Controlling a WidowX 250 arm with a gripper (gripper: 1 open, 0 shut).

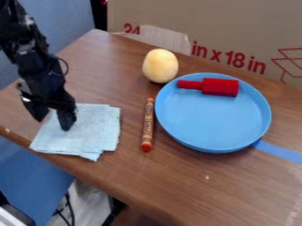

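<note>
A folded pale blue cloth lies on the wooden table near its left front edge. My black gripper has its fingertips low over the cloth's back left part, at or touching it; whether anything is between the fingers I cannot tell. A blue plate on the right holds a red block-shaped toy with a handle. An orange crayon-like stick lies left of the plate, and a round yellow potato-like object sits behind it.
A cardboard box stands along the back. A strip of blue tape is on the table at the right. The table is clear at the front right and at the back left.
</note>
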